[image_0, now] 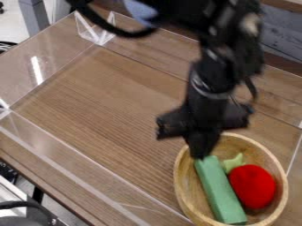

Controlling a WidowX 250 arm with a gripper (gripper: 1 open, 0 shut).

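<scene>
A wooden bowl [186, 181] at the lower right holds a long green block [217, 189], a red round object [252, 187] and a pale green piece [230, 162] partly behind them. My black gripper [200, 132], blurred, is above the bowl's back edge, over the top end of the green block. It looks shut, with nothing visible between its fingers, though the blur hides its tips partly.
The wooden table [94, 110] is clear to the left and behind. A clear plastic piece [97, 26] sits near the far left edge. A dark wooden edge runs along the back right, and cables lie off the table at lower left.
</scene>
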